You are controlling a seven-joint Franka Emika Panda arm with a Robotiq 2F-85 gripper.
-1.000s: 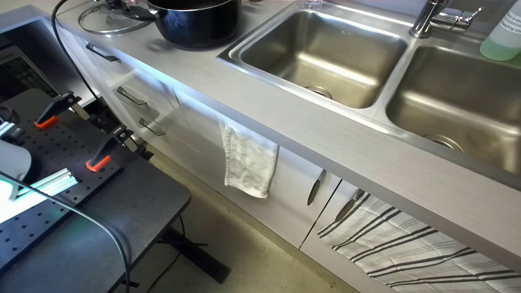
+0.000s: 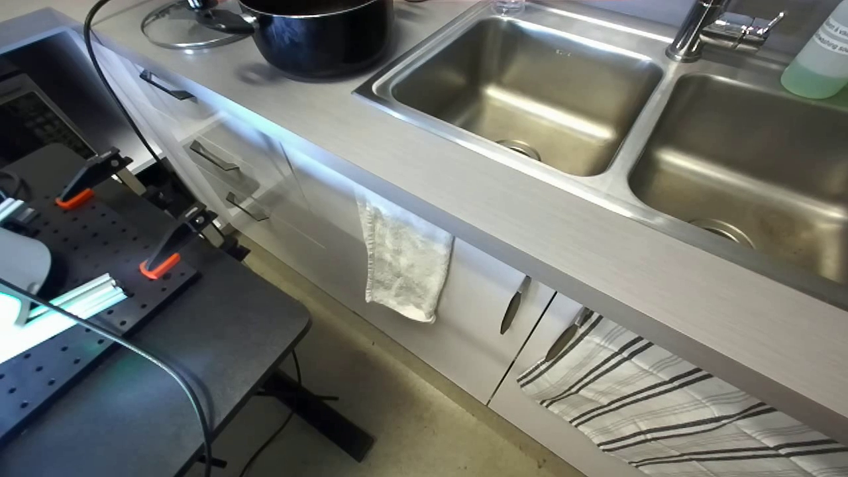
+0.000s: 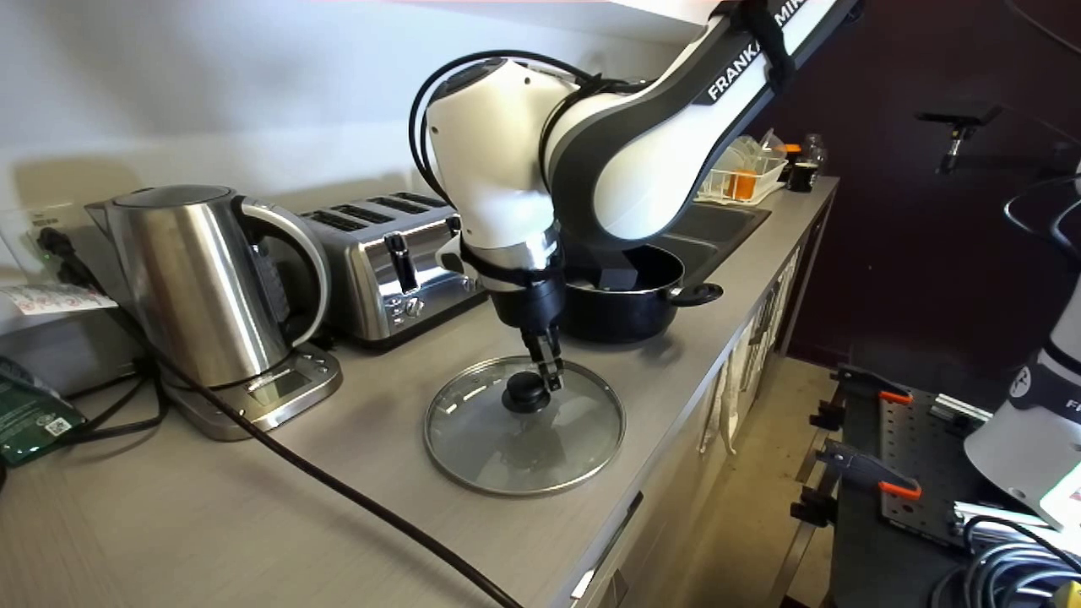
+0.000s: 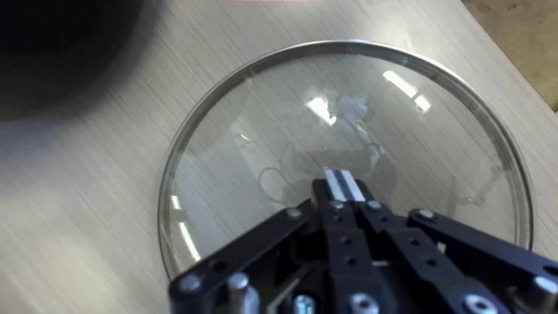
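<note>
A round glass lid with a metal rim (image 3: pixel 476 461) lies on the counter, its black knob (image 3: pixel 526 392) upright at the centre. My gripper (image 3: pixel 552 381) points down over the lid, its fingertips close beside the knob on the side toward the pot. In the wrist view the gripper is shut, its two pale pads together and nothing between them. Clear glass of the lid (image 4: pixel 293 120) shows ahead of the tips, while the knob is hidden by the gripper there. Exterior view 1 has the lid (image 2: pixel 191 46) at the top left.
A black pot (image 3: pixel 618 314) stands just behind the lid, its handle (image 3: pixel 697 295) toward the counter edge. A toaster (image 3: pixel 390 268) and a kettle (image 3: pixel 182 289) line the wall. A cable (image 3: pixel 334 486) crosses the counter. The sink (image 2: pixel 532 95) lies beyond the pot.
The lid has slid slightly right in exterior view 1. My gripper has just closed next to the black knob without getting hold of it.
</note>
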